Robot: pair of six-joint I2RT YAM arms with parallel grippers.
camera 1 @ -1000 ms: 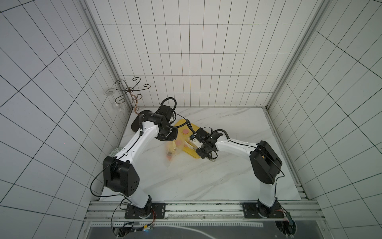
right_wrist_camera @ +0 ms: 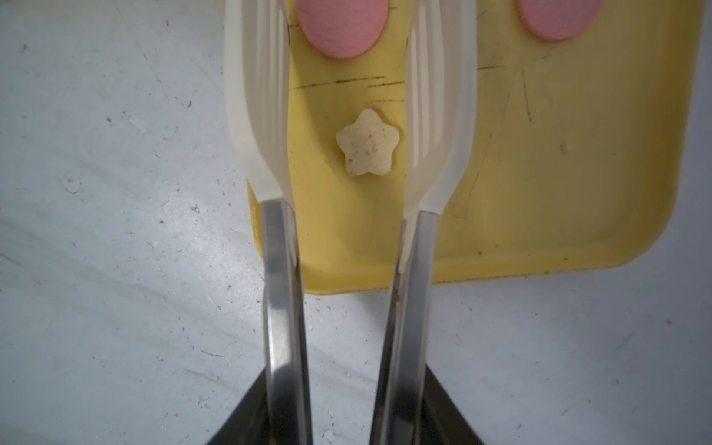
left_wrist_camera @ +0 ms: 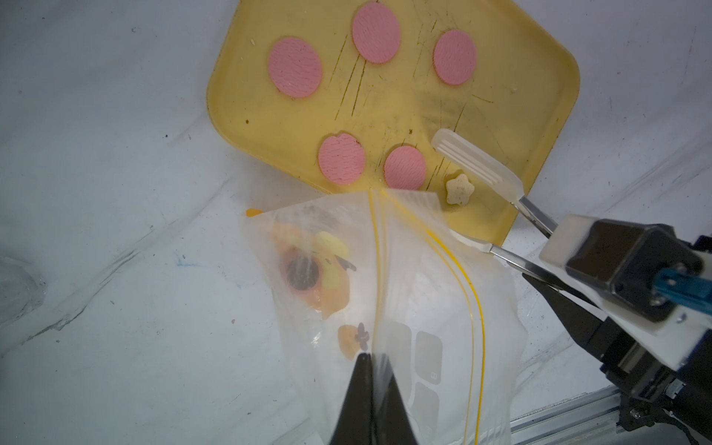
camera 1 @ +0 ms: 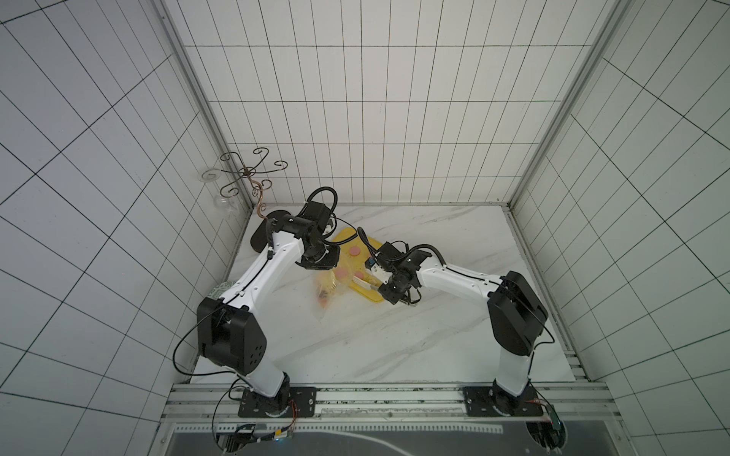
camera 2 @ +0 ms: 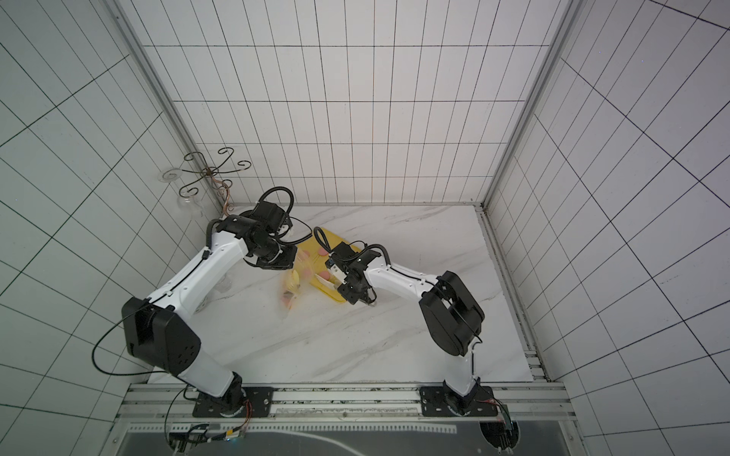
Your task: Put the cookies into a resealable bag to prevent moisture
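My left gripper is shut on the clear resealable bag point(left_wrist_camera: 419, 296), whose mouth carries yellow zip strips. Coloured shapes show in or on the bag; I cannot tell whether they are print or contents. Beyond its mouth lies the yellow tray point(left_wrist_camera: 511, 96), bearing several round pink cookies point(left_wrist_camera: 341, 158) and a pale star-shaped cookie point(left_wrist_camera: 460, 190). Open above the tray's near end is my right gripper, with long metal fingers point(right_wrist_camera: 285, 311) and white ridged tips. In the right wrist view the star cookie point(right_wrist_camera: 368, 143) appears between those fingers, lying on the tray, not gripped.
A clear object point(left_wrist_camera: 18, 289) stands at the left edge of the left wrist view. A curled metal stand point(camera 1: 247, 173) rises at the back left, beside a black object point(camera 1: 262, 237). The tabletop point(camera 1: 448, 342) is bare in front and at right.
Over the second, my right arm drew back to the right. My left arm and the bag have hardly moved.
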